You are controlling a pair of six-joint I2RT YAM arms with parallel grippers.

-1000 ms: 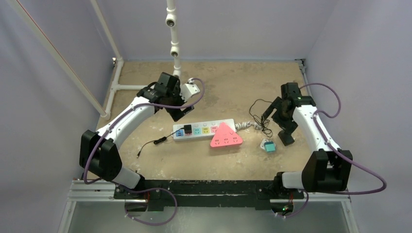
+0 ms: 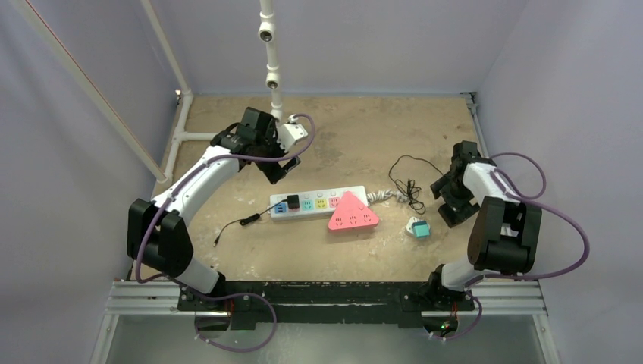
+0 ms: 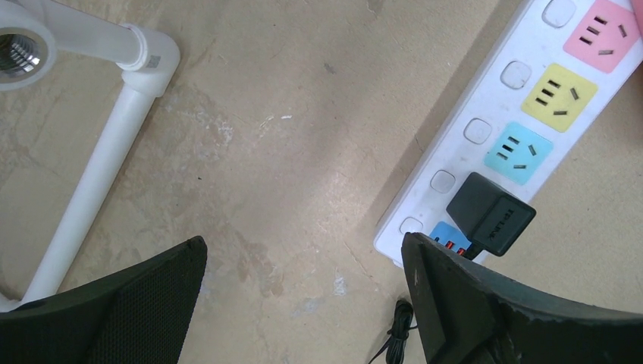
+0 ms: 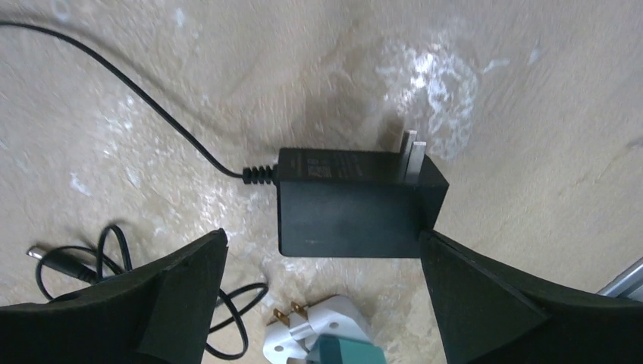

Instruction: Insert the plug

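Note:
A black adapter [image 4: 349, 216] with two upright prongs lies on the floor between the open fingers of my right gripper, its cable running left. In the top view that gripper is at the right. My left gripper hangs open and empty above bare floor, behind the left end of the white power strip [image 3: 455, 199]. A black plug [image 3: 489, 216] sits in that strip at its left end. A pink triangular socket block [image 2: 353, 215] stands against the strip's right part.
A white adapter with a teal top [image 2: 420, 230] lies near the right gripper, beside tangled black cable [image 2: 409, 189]. A loose cable [image 2: 249, 220] lies left of the strip. White pipes [image 2: 184, 114] run along the back left; the back middle is clear.
My right arm has drawn rightward and toward the front, bringing its gripper over the black adapter. The left gripper has shifted slightly toward the back.

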